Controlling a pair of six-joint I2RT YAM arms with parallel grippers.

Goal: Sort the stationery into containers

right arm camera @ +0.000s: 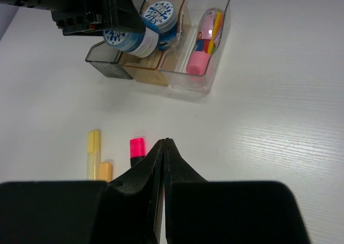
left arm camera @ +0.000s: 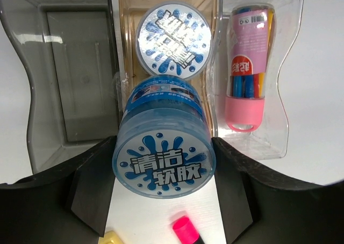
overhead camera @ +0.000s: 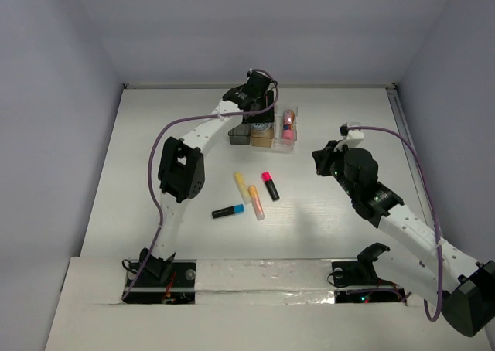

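My left gripper is over the amber container [left arm camera: 129, 18], a finger close against each side of a blue jar [left arm camera: 164, 163] with a white splash-patterned lid. The frames do not settle how tightly it is held. In the right wrist view this jar [right arm camera: 144, 44] leans over within the amber container, beside a second, upright jar [right arm camera: 160, 13]. Pink-capped pens in a clear tube [left arm camera: 249, 66] lie in the clear container [left arm camera: 271, 142]. The grey container [left arm camera: 80, 77] is empty. My right gripper is shut, nothing showing between its fingers, above the table's right side.
Loose on the table lie a yellow stick [overhead camera: 242, 187], an orange-capped stick [overhead camera: 256, 202], a black pen with pink cap [overhead camera: 271, 186] and a black pen with blue cap [overhead camera: 227, 211]. Free table surrounds them. The left arm crosses the table's left part.
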